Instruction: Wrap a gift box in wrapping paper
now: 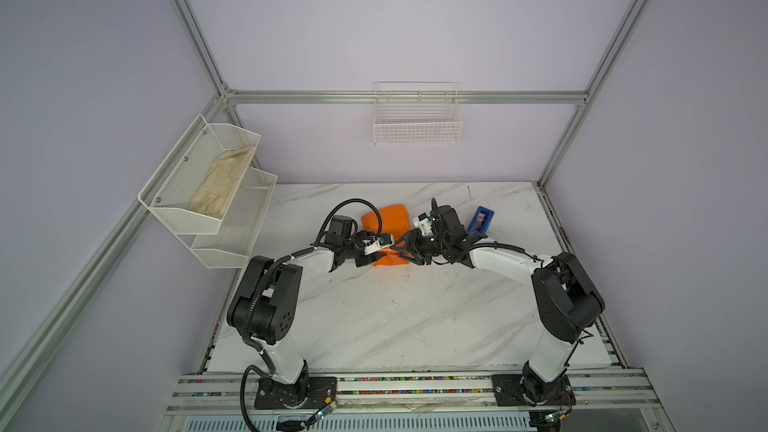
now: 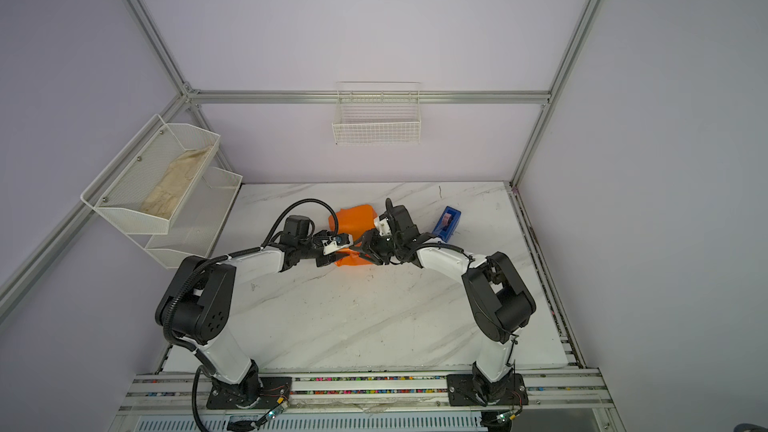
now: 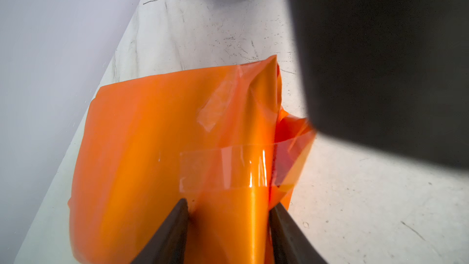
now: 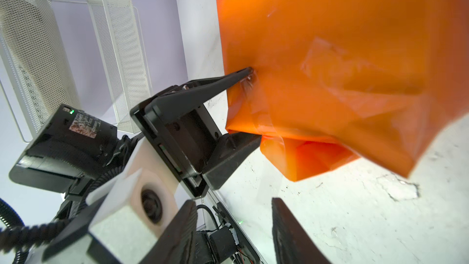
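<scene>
An orange wrapped bundle (image 1: 390, 216) lies at table centre, a clear tape strip (image 3: 222, 166) across its folded end; any box inside is hidden. My left gripper is at that end, its fingers apart either side of the orange paper; in the right wrist view this gripper touches the paper. My right gripper stands open beside and above the bundle, over bare table, with nothing between its fingers.
A blue tray (image 1: 480, 221) with small items lies at the back right. White mesh baskets (image 1: 188, 216) hang on the left wall, another (image 1: 416, 132) at the back. The front of the table (image 1: 400, 320) is clear.
</scene>
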